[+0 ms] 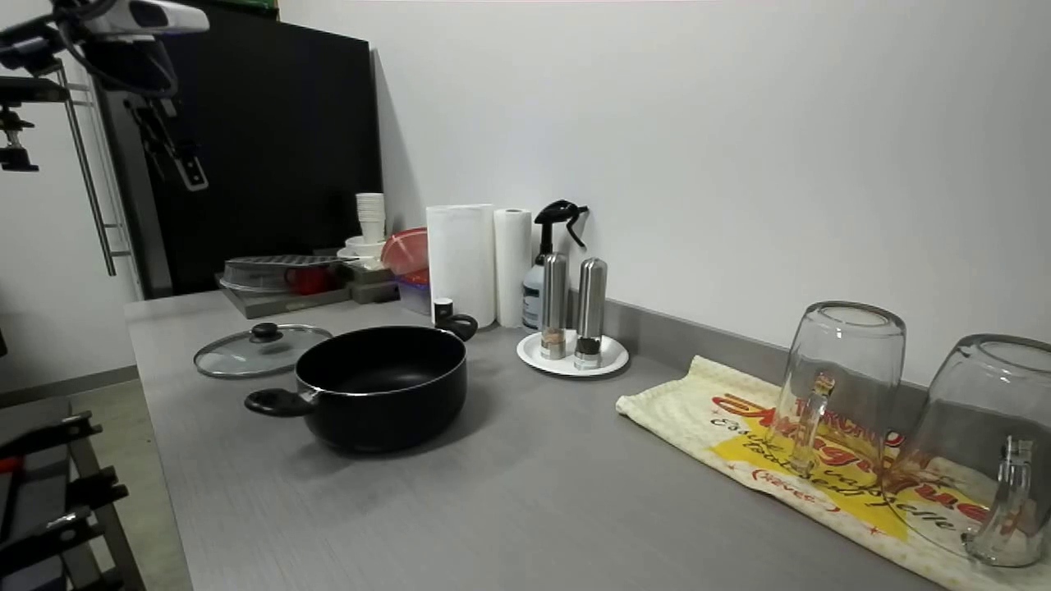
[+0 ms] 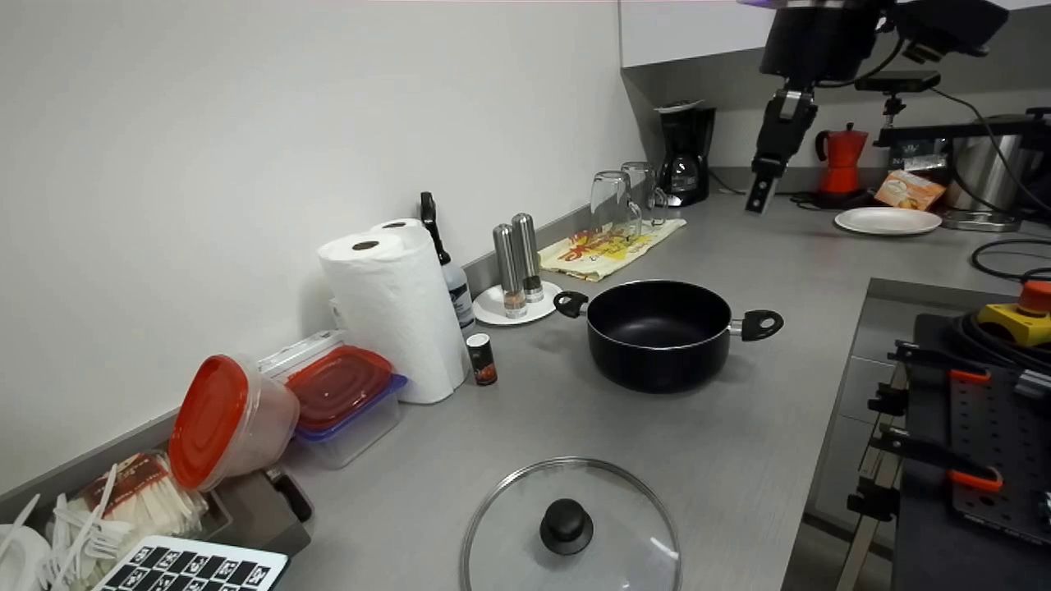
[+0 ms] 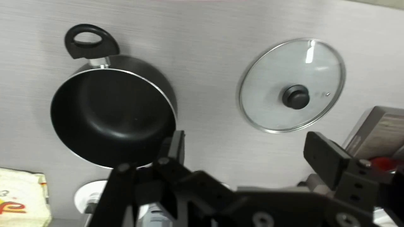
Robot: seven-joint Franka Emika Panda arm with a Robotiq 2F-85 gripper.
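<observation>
A black two-handled pot (image 1: pixel 384 419) stands uncovered and empty on the grey counter. Its glass lid (image 2: pixel 512 537) with a black knob (image 2: pixel 566 526) lies flat on the counter, apart from the pot. From above, the wrist view has the pot (image 3: pixel 113 117) at left and the lid (image 3: pixel 272 90) at right. My gripper is open, its black fingers spread wide with nothing held between them. In the second exterior view the gripper (image 2: pixel 759 192) hangs in the air well above the counter; the first shows only part of the arm, at upper left.
Two metal grinders (image 1: pixel 589 313) stand on a white plate (image 1: pixel 533 356) by the wall, near paper towel rolls (image 1: pixel 460 261) and a spray bottle (image 1: pixel 533 295). Glass mugs (image 1: pixel 837 384) rest on a printed cloth (image 1: pixel 690 404). Bare counter surrounds the pot's front.
</observation>
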